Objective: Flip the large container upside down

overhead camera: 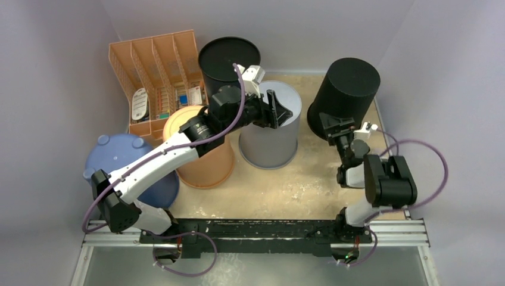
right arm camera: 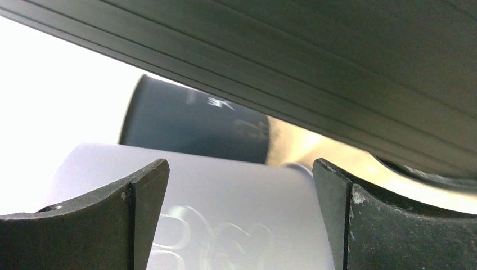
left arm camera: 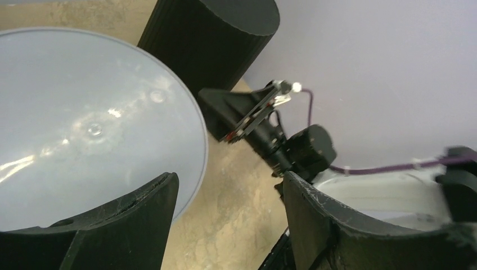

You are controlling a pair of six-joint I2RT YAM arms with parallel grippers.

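Note:
A large black container (overhead camera: 351, 77) stands at the right of the top view, its closed base up and its rim (overhead camera: 315, 127) down at the tabletop. Beside its near side, my right gripper is open, with nothing between its fingers. The container's ribbed wall (right arm camera: 337, 79) crosses the upper part of the right wrist view, clear of the fingertips. My left gripper is also open and empty, over the grey container (left arm camera: 107, 129). That one is upside down too, left of the black one.
Behind the grey container is another black container (overhead camera: 229, 55). An orange container (overhead camera: 211, 167), a blue one (overhead camera: 116, 156) and an orange compartment rack (overhead camera: 156, 56) fill the left side. Bare tabletop (overhead camera: 280, 196) lies in front; walls close in the back and right.

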